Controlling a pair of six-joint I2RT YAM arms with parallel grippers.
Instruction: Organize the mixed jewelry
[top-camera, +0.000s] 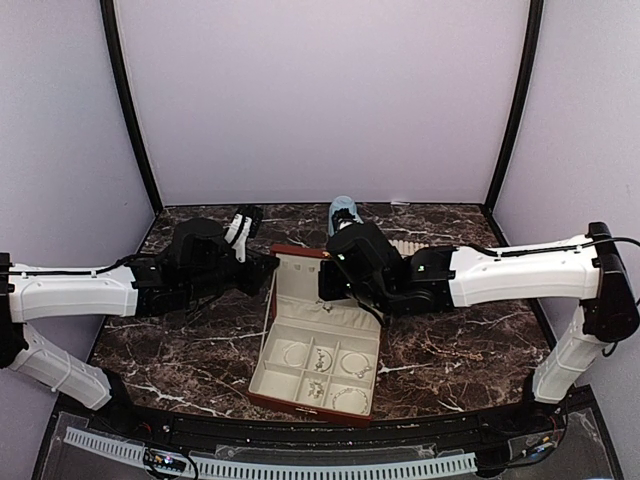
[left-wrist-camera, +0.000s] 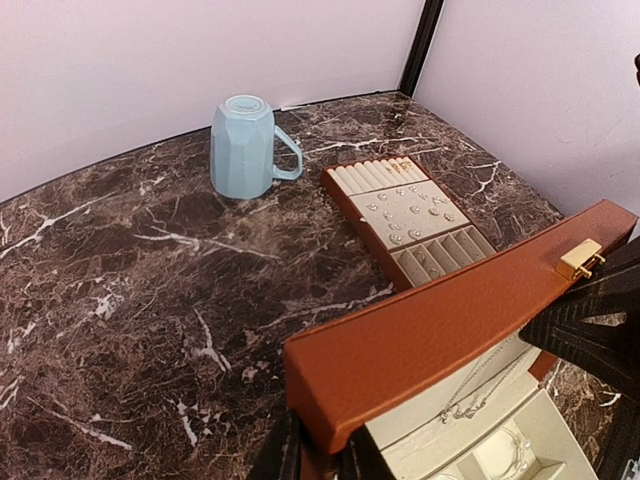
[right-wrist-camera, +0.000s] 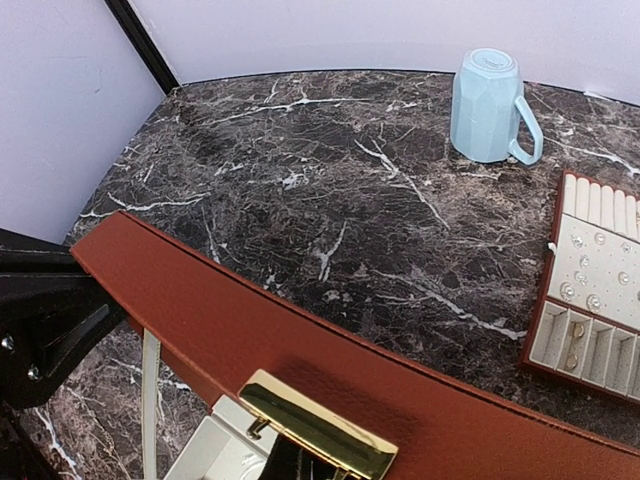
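The brown jewelry box (top-camera: 310, 408) stands with its lid (top-camera: 297, 278) raised; bracelets and other pieces lie in its cream compartments. My left gripper is shut on the lid's left corner. At the lid's gold clasp (right-wrist-camera: 318, 425), on the inner side, my right gripper is shut, and nothing clearly shows between its fingers. A thin necklace (left-wrist-camera: 468, 402) hangs against the lid's inside in the left wrist view; its upper end is hidden.
Behind the box stands an upside-down blue mug (left-wrist-camera: 243, 150). A brown tray (left-wrist-camera: 366, 222) with rolls, studs and slots, holding small jewelry, lies on the marble table to the right. The table's left side (left-wrist-camera: 120, 320) is clear.
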